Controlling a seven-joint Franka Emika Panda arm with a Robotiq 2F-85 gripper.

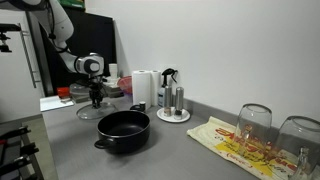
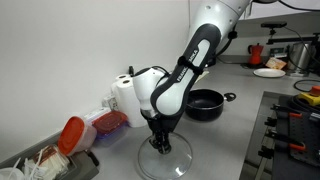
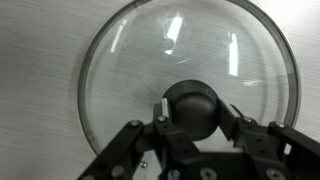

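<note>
A round glass lid (image 3: pixel 130 80) with a metal rim and a black knob (image 3: pixel 192 108) fills much of the wrist view. My gripper is shut on that knob, one finger at either side of it. In the second exterior view the lid (image 2: pixel 165 157) is low at the table surface, below the gripper (image 2: pixel 160 142); whether it touches the table I cannot tell. The black pot (image 1: pixel 123 131) stands uncovered on the table, apart from the lid (image 1: pixel 90 112) in the first exterior view.
Paper towel rolls (image 1: pixel 143 87), bottles and grinders on a white plate (image 1: pixel 173 115) stand along the wall. Two glass jars (image 1: pixel 254 124) and a printed cloth (image 1: pixel 228 142) are at the right. Bowls, among them a red one (image 2: pixel 77 133), are near the lid. Table between pot and cloth is bare.
</note>
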